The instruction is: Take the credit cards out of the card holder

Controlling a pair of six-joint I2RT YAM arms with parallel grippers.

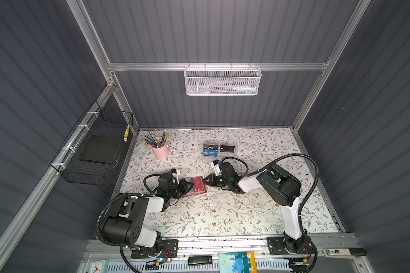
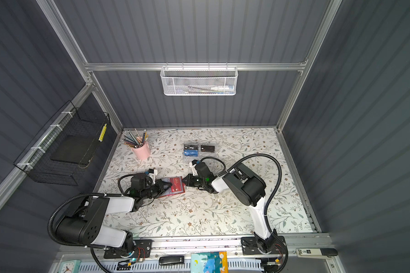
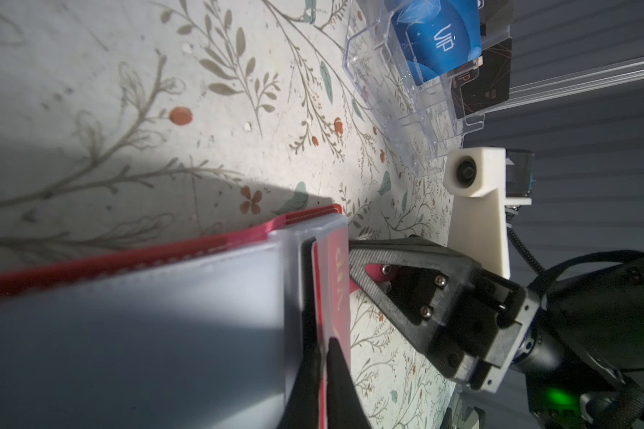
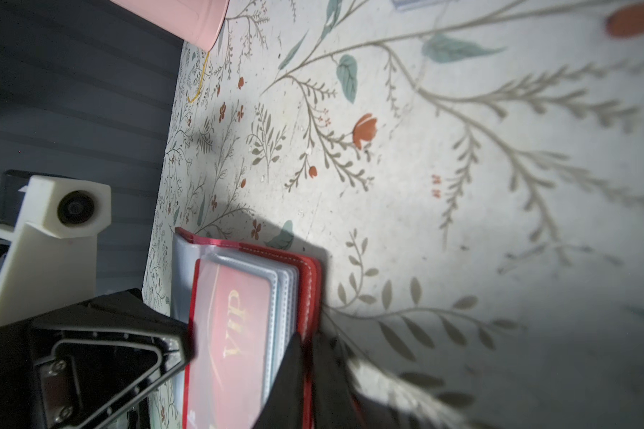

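On the table lies the red card holder (image 1: 200,192), spread open, with clear sleeves. A red VIP card (image 4: 230,321) shows through its sleeve on the right half in the right wrist view. My left gripper is shut at that card's inner edge, where a thin red edge runs down to its fingers. Whether the card itself is pinched there is hard to tell. At the holder's right side, my right gripper is shut on the red outer edge of the cover.
Behind the holder stands a clear tray (image 1: 219,149) with a blue card and dark cards in it. A pink pencil cup (image 1: 160,151) is at the back left. The table in front and at right is clear.
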